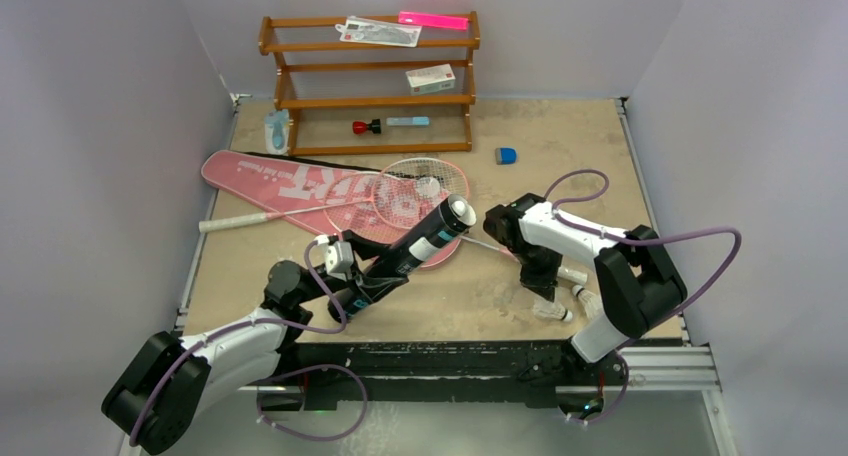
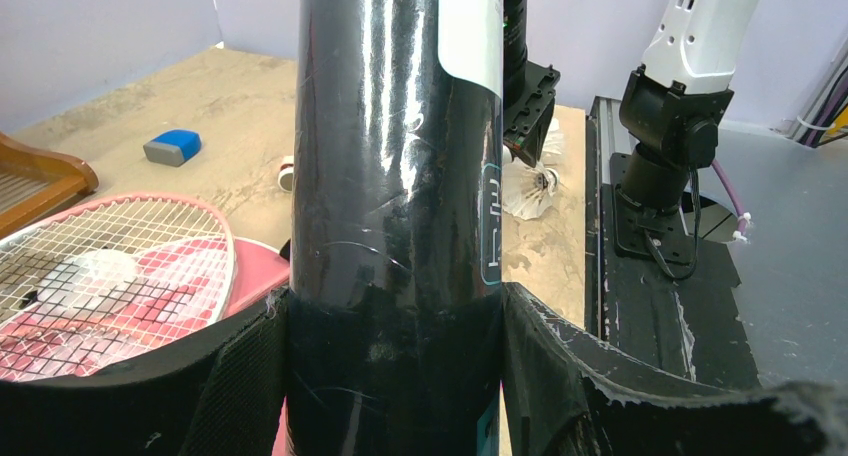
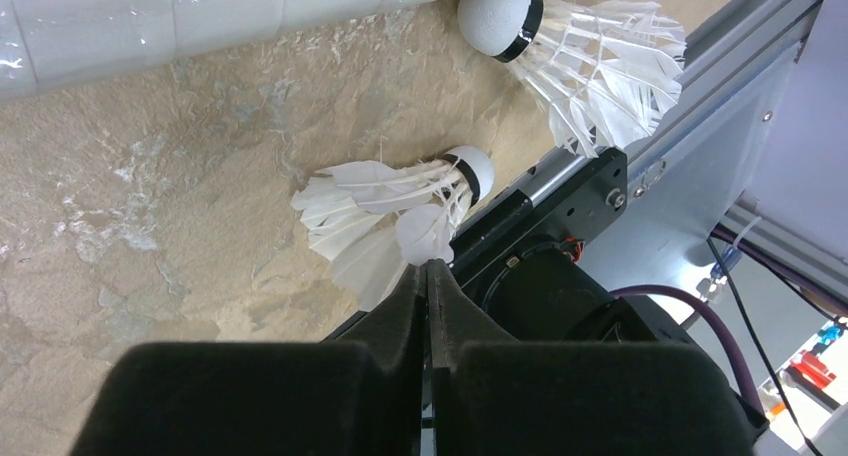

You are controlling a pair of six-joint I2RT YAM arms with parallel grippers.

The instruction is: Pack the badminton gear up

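Observation:
My left gripper [image 1: 365, 276] is shut on a black shuttlecock tube [image 2: 390, 226], held tilted over the table. My right gripper is shut, its tips just at a white round piece [image 3: 422, 231] over a shuttlecock [image 3: 340, 216]; whether they touch it is unclear. A second shuttlecock [image 3: 610, 66] lies beside a white racket handle [image 3: 180, 16]. Two pink rackets [image 1: 420, 171] lie on a pink bag [image 1: 240, 176] in the middle and left of the table.
A wooden rack [image 1: 370, 101] with small items stands at the back. A blue block [image 1: 505, 156] lies right of it. The shuttlecocks are close to the table's front right edge.

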